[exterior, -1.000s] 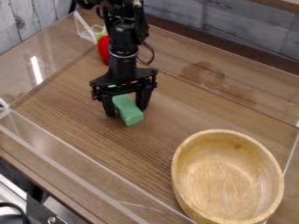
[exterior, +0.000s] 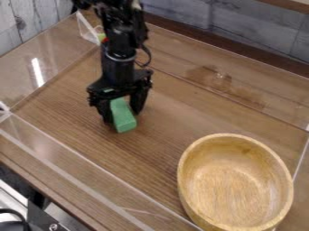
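A black robot arm reaches down from the top centre to my gripper (exterior: 118, 97), which is open low over the wooden table with its fingers around a green object (exterior: 123, 116). The green object lies on the table below and between the fingers; whether they touch it I cannot tell.
A large yellow bowl (exterior: 236, 183) fills the lower right. The table (exterior: 72, 149) is otherwise bare at left and centre. Partly hidden items stand behind the arm at the top, near a wall.
My gripper and the green object have shifted slightly left, and the arm has swung a little with them.
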